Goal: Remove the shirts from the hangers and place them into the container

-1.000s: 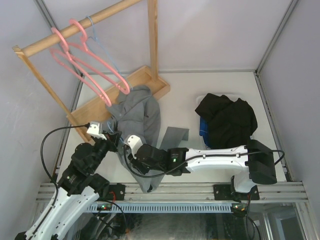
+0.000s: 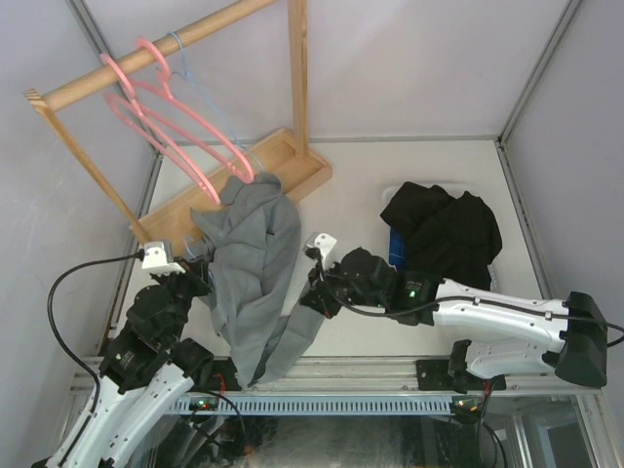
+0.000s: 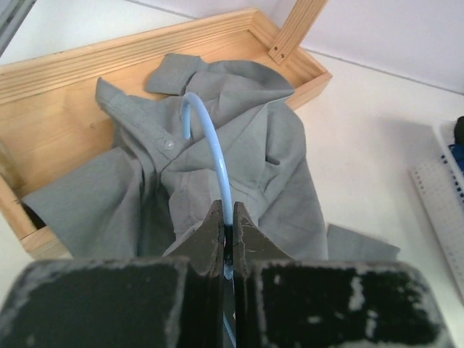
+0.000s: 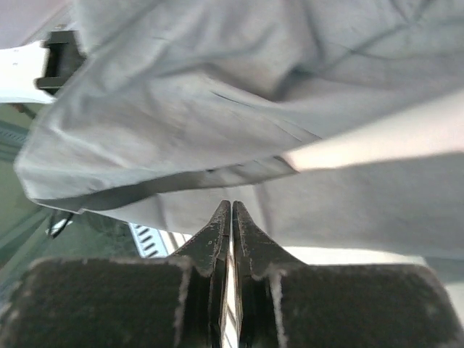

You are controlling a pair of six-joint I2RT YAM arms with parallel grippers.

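Note:
The grey shirt hangs crumpled over the front of the wooden tray, its lower end draping toward the floor's front edge. A blue hanger's hook rises from between the tips of my left gripper, which is shut on it. The shirt hides much of the hanger's body. My right gripper is shut with nothing between its fingers. Grey cloth spreads ahead of those fingertips and lies outside them. In the top view, the right gripper is at the shirt's right edge.
Pink hangers and another blue hanger hang on the wooden rod above. At the right stands a white basket piled with dark clothes. White floor between shirt and basket is partly covered by my right gripper and arm.
My right gripper has come off the shirt cloth, closed, and swung right and up. Its fingers missed the grey shirt as they closed and caught none of the cloth. The left gripper has shifted left with the hanger. The shirt's lower part has moved.

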